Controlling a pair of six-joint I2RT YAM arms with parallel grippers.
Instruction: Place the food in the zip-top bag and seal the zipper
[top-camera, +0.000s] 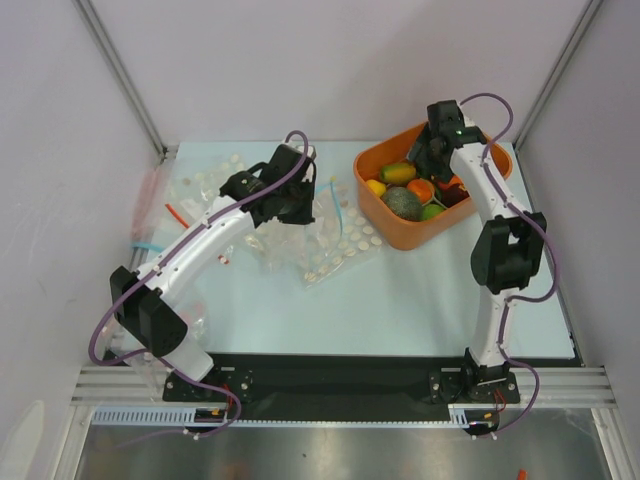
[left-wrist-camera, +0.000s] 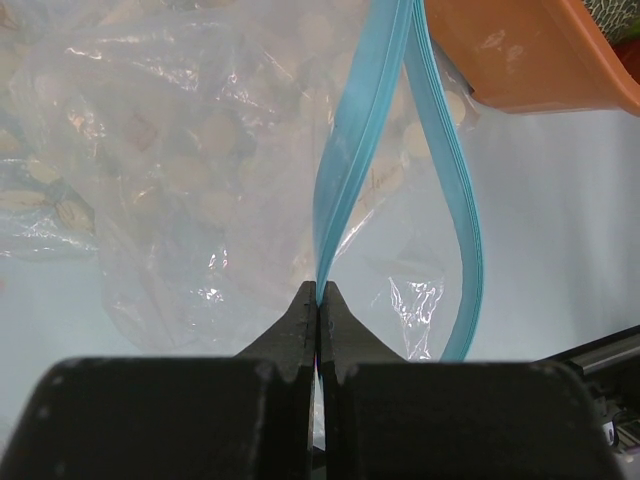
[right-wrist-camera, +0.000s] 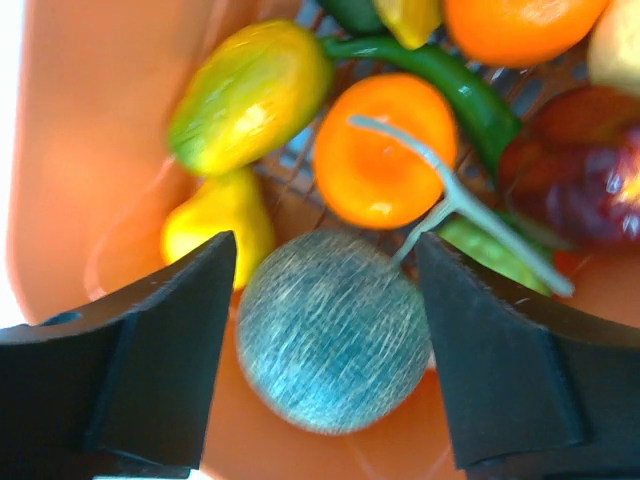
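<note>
The clear zip top bag (left-wrist-camera: 180, 170) lies spread on the left of the table. My left gripper is shut on one blue zipper edge (left-wrist-camera: 362, 130); the other blue edge (left-wrist-camera: 462, 230) bows away, leaving the mouth parted. My right gripper is open over the orange basket (top-camera: 405, 235), its fingertips apart and nothing gripped between them. A dark green round fruit (right-wrist-camera: 333, 330) shows below and between those fingers in the right wrist view. Around it lie a yellow-green mango (right-wrist-camera: 252, 98), a yellow fruit (right-wrist-camera: 222, 222) and an orange (right-wrist-camera: 385, 150).
Also in the basket are a green pepper (right-wrist-camera: 465, 95), a dark red fruit (right-wrist-camera: 580, 165) and a pale stem (right-wrist-camera: 465, 200). A red strip (top-camera: 177, 215) lies at the table's left. Bare table (top-camera: 420, 300) stretches in front of the basket.
</note>
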